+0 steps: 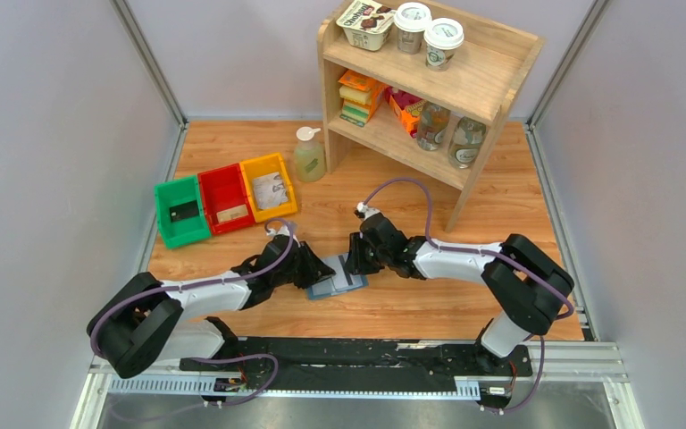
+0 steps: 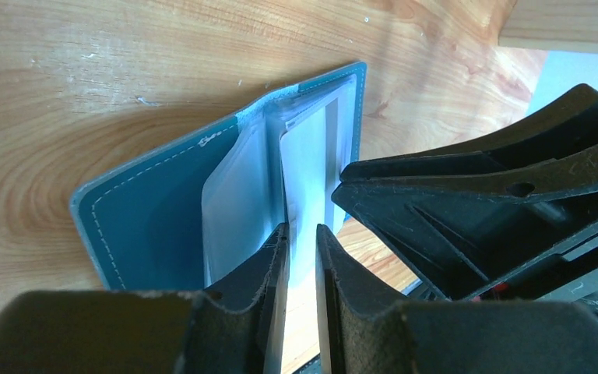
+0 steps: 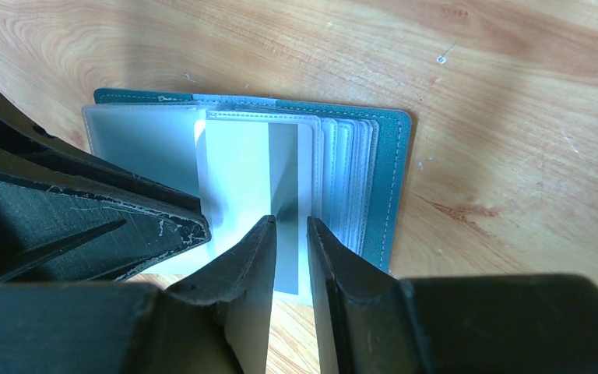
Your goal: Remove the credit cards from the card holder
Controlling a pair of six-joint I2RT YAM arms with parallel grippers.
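A blue card holder point(image 1: 344, 281) with clear plastic sleeves lies open on the wooden table between my arms. In the left wrist view, a white card point(image 2: 307, 156) with a grey stripe sits in the sleeves. My left gripper is part open over that card's edge. My right gripper is also part open, its tips over the striped card point(image 3: 233, 175) near the stripe. Each wrist view shows the other gripper close beside the holder. I cannot tell whether either pair of tips touches the plastic.
Green, red and yellow bins point(image 1: 183, 237) stand at the back left, a soap bottle point(image 1: 309, 159) beside them. A wooden shelf point(image 1: 473, 67) with cups, packets and jars is behind the right arm. The table at front right is fairly clear.
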